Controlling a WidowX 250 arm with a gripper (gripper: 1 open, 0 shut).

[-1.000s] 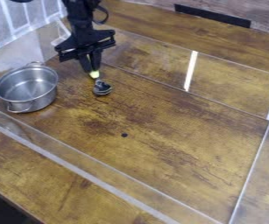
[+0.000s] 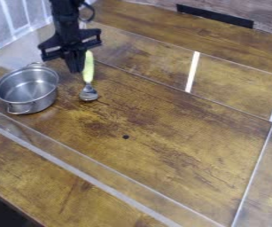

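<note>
The black gripper hangs at the upper left, just above and behind a steel pot. A utensil with a pale yellow-green handle and a metal head is at its fingertips, the head low near the table to the right of the pot. Whether the fingers are shut on the handle or only beside it is too small to tell.
The wooden table is clear to the right and front. Clear strips or panels edge the work area, and a dark slot lies at the back right.
The gripper has moved a little to the left. The utensil has shifted left and down, and its handle now shows more upright and longer.
</note>
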